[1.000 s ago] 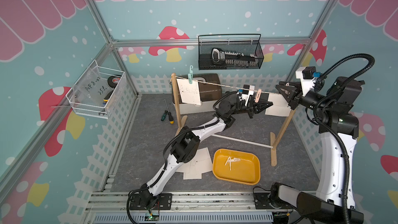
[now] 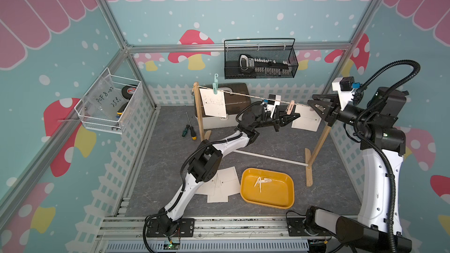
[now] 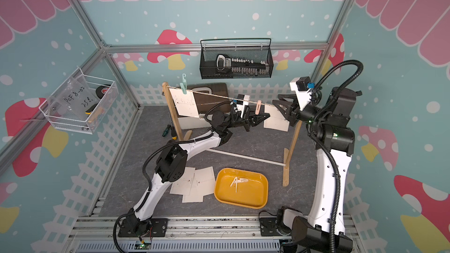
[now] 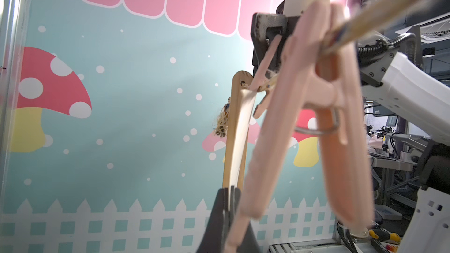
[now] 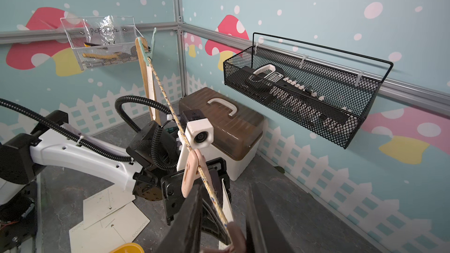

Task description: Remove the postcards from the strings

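A white postcard (image 2: 306, 118) hangs at the right end of the string (image 5: 161, 84). My left gripper is shut on its edge, which runs down between the fingertips in the left wrist view. The pink clothespin (image 5: 236, 239) at the card's top lies between the spread fingers of my right gripper; whether they touch it is unclear. Another pink clothespin (image 2: 291, 107) clings to the string just left of it, large in the left wrist view. A second postcard (image 2: 213, 103) hangs at the left end under a green clothespin (image 2: 215, 85).
Several removed cards (image 2: 224, 187) lie on the floor beside a yellow tray (image 2: 243, 192) holding white clothespins. Wooden posts (image 2: 199, 112) support the string. Behind stand a brown-lidded box (image 5: 220, 117) and a black wall basket (image 2: 260, 72).
My left gripper has drawn left, and the right-hand postcard has shifted left with it. The right gripper has moved slightly left too. The left postcard has stayed put.
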